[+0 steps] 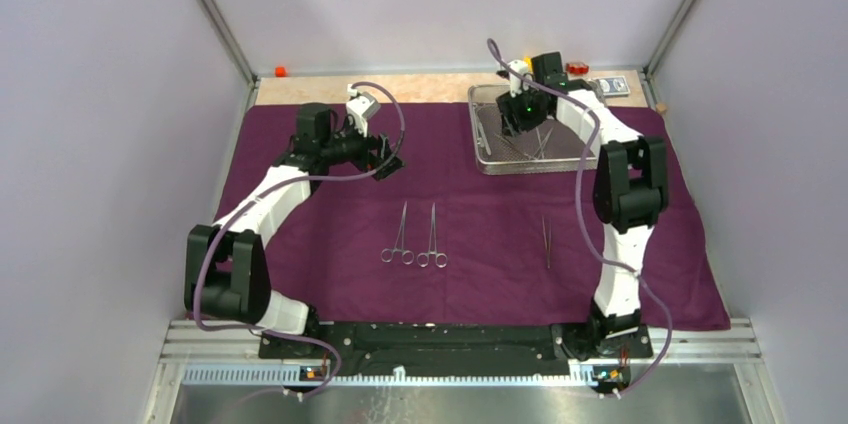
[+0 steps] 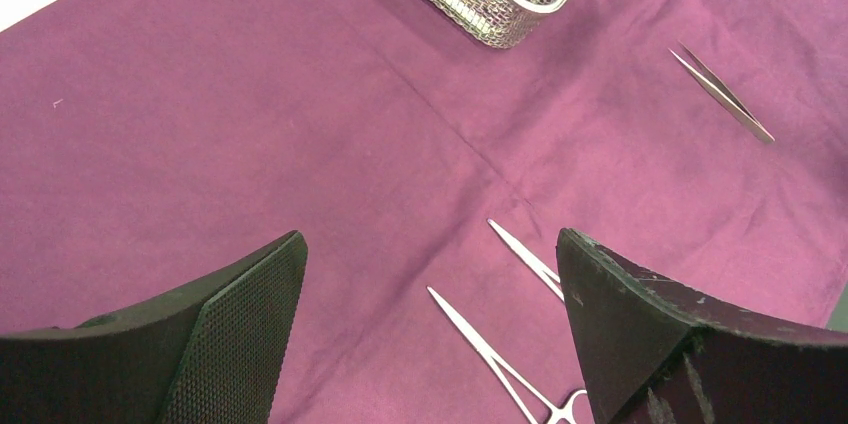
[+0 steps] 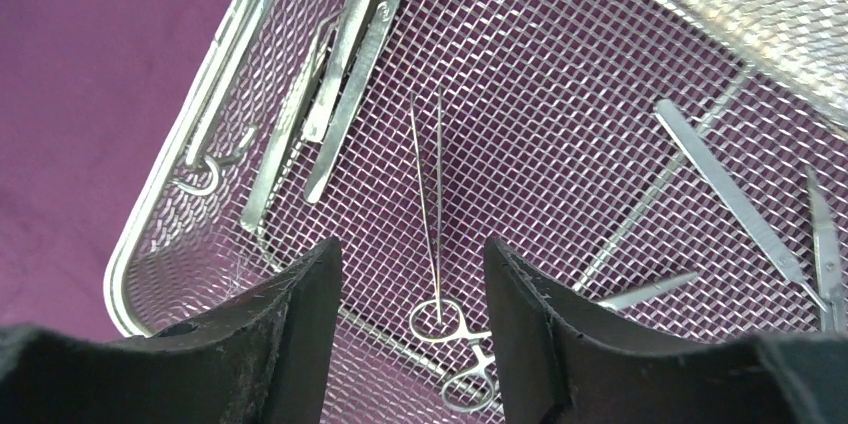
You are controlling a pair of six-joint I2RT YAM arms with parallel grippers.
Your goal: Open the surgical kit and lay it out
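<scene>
My right gripper (image 1: 510, 119) hangs open over the wire tray (image 1: 530, 168), nothing between its fingers. In the right wrist view, thin tweezers (image 3: 438, 174) lie below the fingers' gap, over ringed scissors (image 3: 465, 319). Several flat-handled instruments (image 3: 345, 114) and loose handles (image 3: 725, 194) lie around them. On the purple cloth, two scissors-like instruments (image 1: 433, 234) (image 1: 398, 244) lie side by side at front centre, and one pair of tweezers (image 1: 547, 242) at front right. My left gripper (image 1: 385, 159) is open and empty above the cloth, left of the tray.
A wooden strip (image 1: 360, 87) runs along the back, with an orange block (image 1: 280, 71), red items (image 1: 577, 68) and a printed card (image 1: 612, 86). The left and middle cloth is mostly clear; purple hoses run along both arms.
</scene>
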